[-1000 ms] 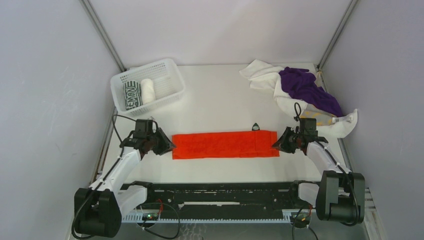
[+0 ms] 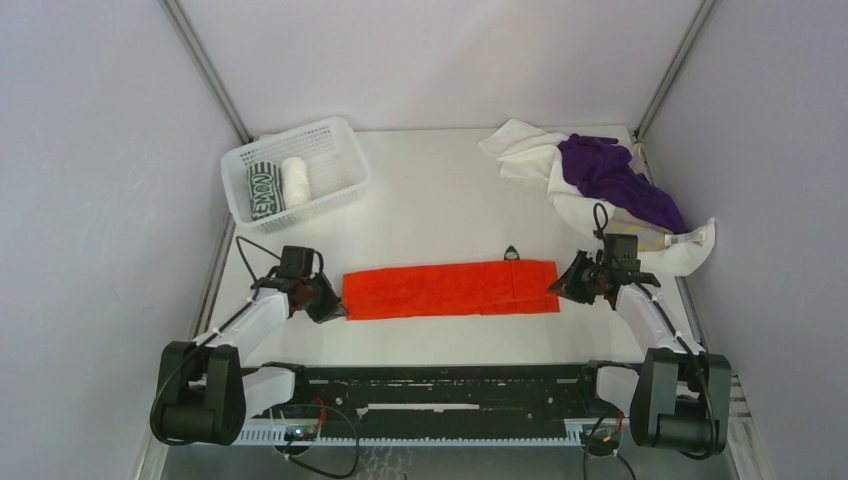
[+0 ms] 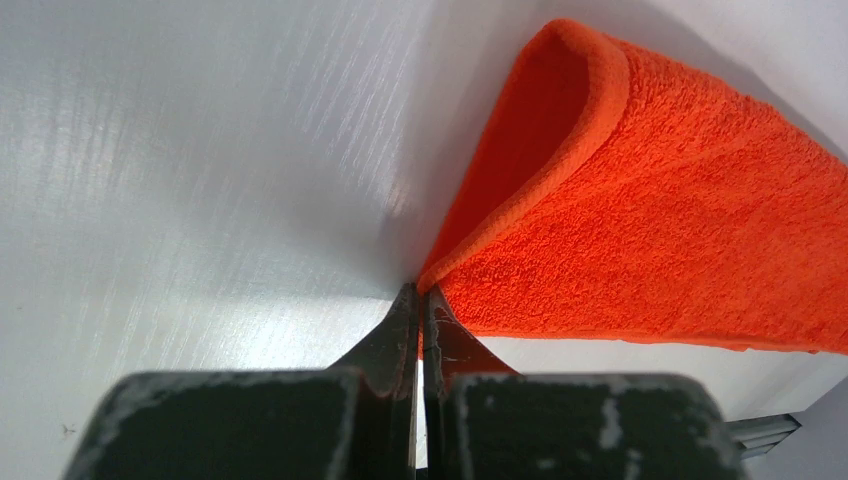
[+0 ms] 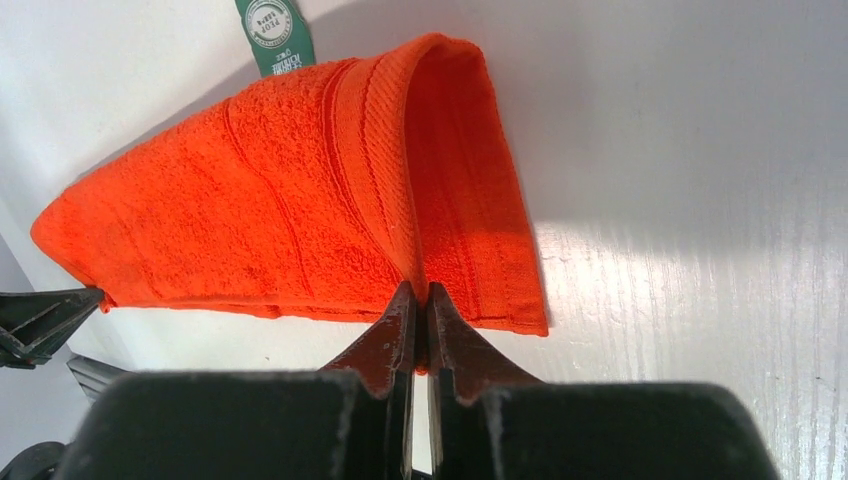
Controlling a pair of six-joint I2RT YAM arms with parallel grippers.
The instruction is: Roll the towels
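An orange-red towel (image 2: 430, 291) lies as a long folded strip across the front of the table. At its left end, my left gripper (image 2: 341, 313) is shut on the near part of the edge; in the left wrist view the towel's raised edge (image 3: 600, 85) runs down into the fingertips. My right gripper (image 2: 553, 288) is shut on the upper layer at the right end. There, in the right wrist view, the pinched upper layer (image 4: 390, 150) stands up from a lower layer (image 4: 505, 240) flat on the table. A green tag (image 4: 277, 35) sticks out at the far edge.
A white basket (image 2: 345, 190) at the back left holds a striped roll (image 2: 265, 190) and a white roll (image 2: 295, 182). White and purple cloths (image 2: 610, 175) lie heaped at the back right, close behind the right arm. The table's middle is clear.
My left gripper has come nearer the front edge, down along the towel's left end. The right gripper has barely shifted, slightly rightward, and the towel's right end with it.
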